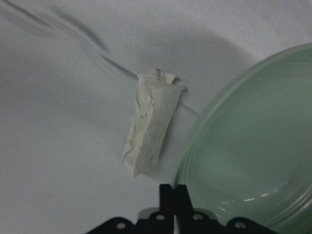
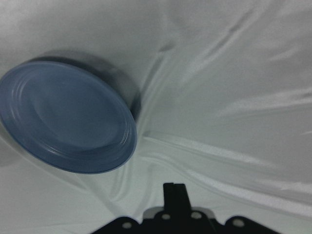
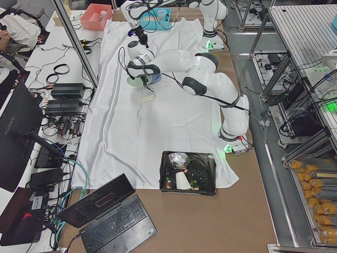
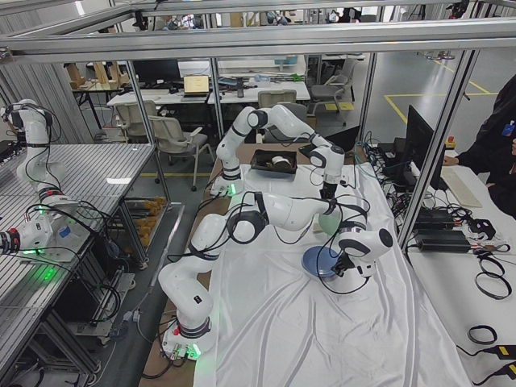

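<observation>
In the left wrist view my left gripper is shut on the rim of a pale green plate point(image 1: 253, 146), held above the white cloth. Beside it lies a crumpled cream paper strip point(image 1: 156, 126). In the right wrist view my right gripper is shut, nothing seen between its fingers, beside a blue plate point(image 2: 68, 112) on the cloth. In the camera right view the green plate point(image 4: 329, 222) is beyond the blue plate point(image 4: 310, 260).
A black tray point(image 3: 168, 179) with foil and small items sits at the cloth's near end in the camera left view, near an open laptop point(image 3: 116, 221). The middle of the cloth is mostly clear.
</observation>
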